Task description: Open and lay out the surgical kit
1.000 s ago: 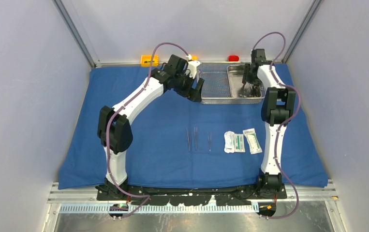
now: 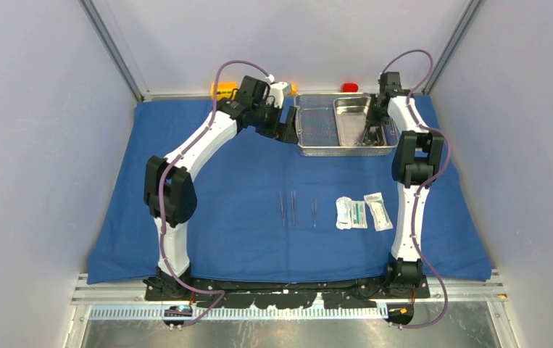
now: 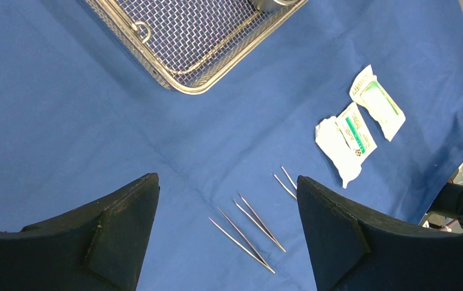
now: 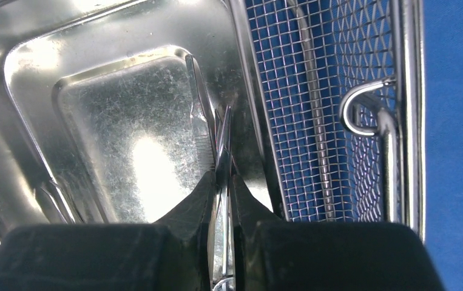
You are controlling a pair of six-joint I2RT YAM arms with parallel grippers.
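The shallow steel tray (image 2: 351,104) sits inside the wire mesh basket (image 2: 320,151) at the back. Slender metal instruments lie along the tray's right side, and one with a pale handle (image 4: 196,100) extends beyond my fingertips. Reaching down into the tray, my right gripper has its fingers closed in around a shiny metal instrument (image 4: 223,148); its lower part is mostly hidden. My left gripper (image 2: 280,130) is wide open and empty at the basket's left side. On the blue cloth lie several tweezers-like instruments (image 2: 293,209), in a row.
White-and-green packets (image 2: 359,214) lie on the cloth right of the instruments. Behind the basket are a yellow box (image 2: 222,91) and a red item (image 2: 349,87). The basket has a wire handle (image 4: 362,109). Cloth at left is clear.
The steel tray has shifted a little left within the basket. My left gripper has moved slightly left and back. My right gripper has moved slightly right over the tray.
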